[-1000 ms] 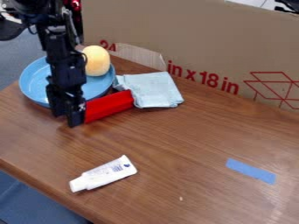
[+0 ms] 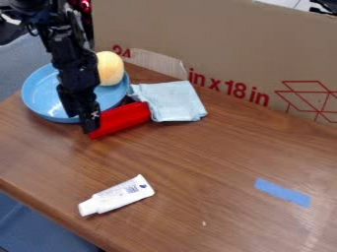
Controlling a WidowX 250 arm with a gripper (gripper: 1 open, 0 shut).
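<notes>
My gripper (image 2: 85,118) hangs low over the near rim of a light blue plate (image 2: 42,91) at the upper left, its open fingers beside the left end of a red oblong object (image 2: 125,120). Nothing is visibly held, though the dark fingers partly blend together. A pale yellow rounded object (image 2: 110,67) sits at the back of the plate, behind the arm. A folded light blue cloth (image 2: 171,100) lies to the right of the red object.
A white tube (image 2: 116,197) lies at the front of the wooden table (image 2: 198,167). A blue strip (image 2: 282,193) is at the right. A cardboard box (image 2: 237,49) stands along the back. The middle and right of the table are otherwise clear.
My gripper has shifted very slightly upward over the last second. The objects on the table look unmoved.
</notes>
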